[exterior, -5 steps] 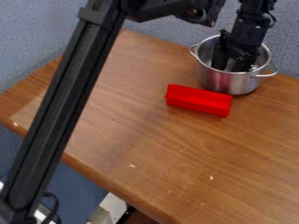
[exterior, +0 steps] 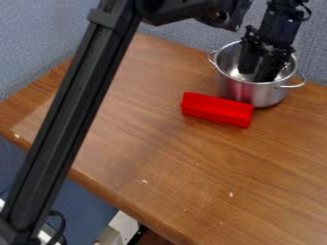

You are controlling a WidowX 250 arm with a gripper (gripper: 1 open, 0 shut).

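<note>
A steel pot (exterior: 250, 92) with two side handles stands at the back right of the wooden table. My black gripper (exterior: 265, 67) reaches down into it from above, its lower end inside the rim. Whether it is open or shut, and what lies between its fingers, I cannot tell. A red block (exterior: 216, 108) lies on the table just in front of the pot.
The wooden table (exterior: 166, 182) is clear across its middle and front. The long black arm crosses the left of the view. Blue-grey padded surfaces border the table at the back and left.
My gripper has shifted slightly within the pot since a second ago. The pot has shifted slightly, and the red block stays where it was.
</note>
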